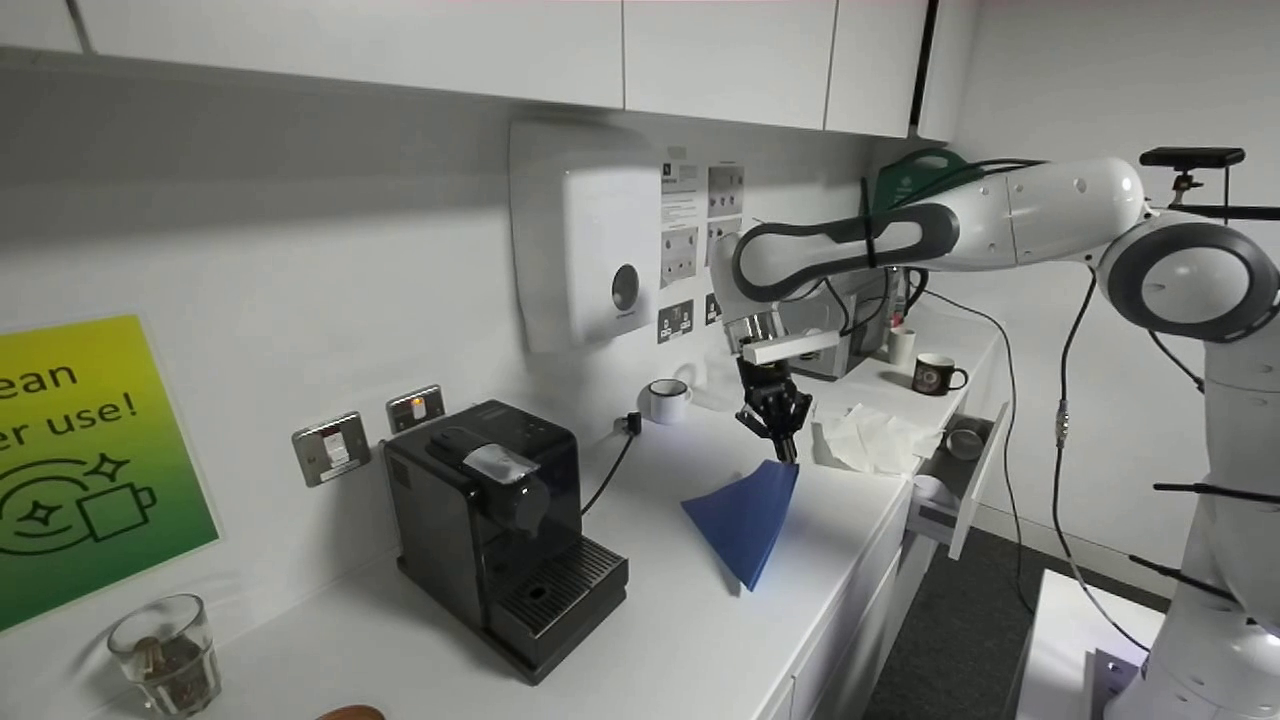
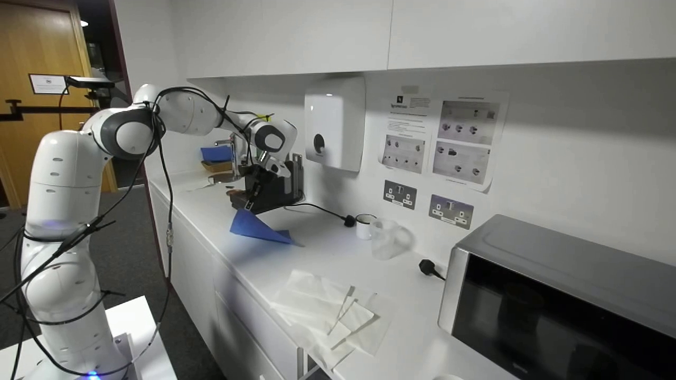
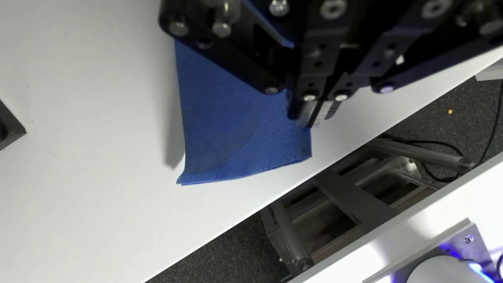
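A blue cloth (image 1: 750,516) lies partly on the white counter between the coffee machine and some crumpled paper. My gripper (image 1: 787,451) is shut on one edge of it, so that side rises to the fingertips in both exterior views. Seen from the wrist, the cloth (image 3: 231,127) spreads to the left below the gripper, and its edge passes beneath the closed fingers. The exact pinch point is hidden by the fingers. In the second exterior view the cloth (image 2: 258,227) looks raised and slanted under the gripper (image 2: 248,206).
The black coffee machine (image 1: 492,528) stands against the wall. White paper (image 2: 329,310) and a clear cup (image 2: 383,238) lie farther along, near the microwave (image 2: 557,297). An open drawer (image 1: 960,480) juts from the counter front. Bare counter surrounds the cloth.
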